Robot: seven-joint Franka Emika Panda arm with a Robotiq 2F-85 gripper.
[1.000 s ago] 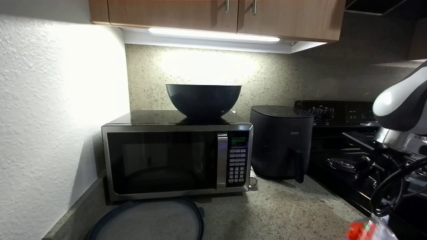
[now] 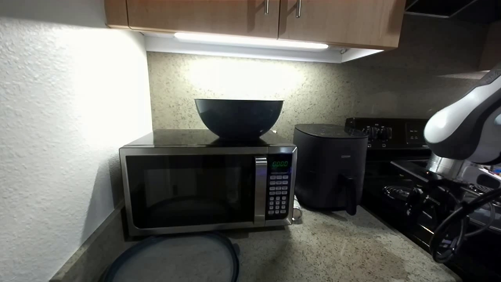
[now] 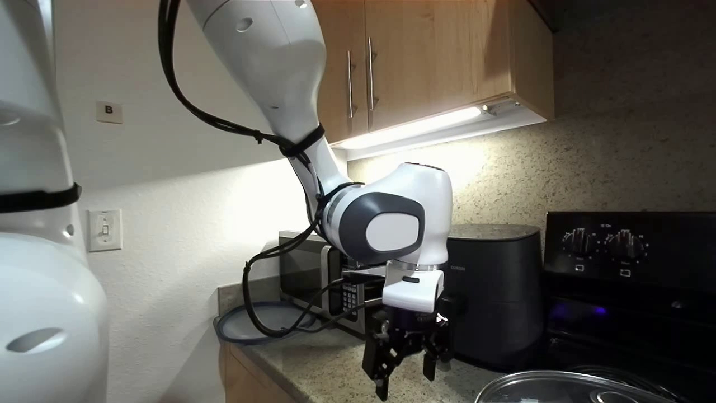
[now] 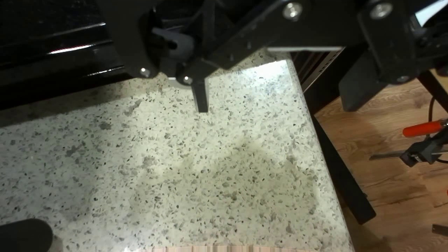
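Note:
My gripper [image 3: 406,383] hangs over the stone counter [image 3: 335,366], open, with nothing between its fingers. In the wrist view, the spread fingers of the gripper stand above bare counter and its right edge. On the microwave [image 2: 192,188] rests a dark bowl [image 2: 239,117], well apart from my hand. A round lid [image 2: 233,256] with a blue rim lies flat before the microwave, whose door is closed. In exterior view 1 the fingertips are lost against the dark stove.
Right of the microwave stands a black air fryer [image 2: 328,169], its handle facing forward. The stove [image 3: 624,302] borders the counter, and a glass lid [image 3: 570,379] shows low in front of it. Cabinets [image 2: 202,18] overhang the counter. Open counter lies before the air fryer.
In exterior view 1 my arm has shifted left, toward the counter.

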